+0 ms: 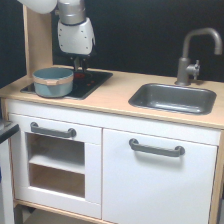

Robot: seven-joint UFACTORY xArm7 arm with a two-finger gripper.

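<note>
A blue-grey pot (53, 88) with a light brownish rim stands on the left part of the black stove top in the camera view. My white arm comes down from the upper left. Its gripper (78, 68) is low over the stove, at the pot's right side and partly behind its rim. The dark fingers blend into the dark background, so their spacing is unclear, and so is whether they touch the pot.
The black stove top (96, 83) is bare right of the pot. Farther right are a metal sink (173, 98) and a grey faucet (190, 62). Below are an open-fronted oven (58, 151) and a white cabinet door (150, 185). Wooden counter between stove and sink is clear.
</note>
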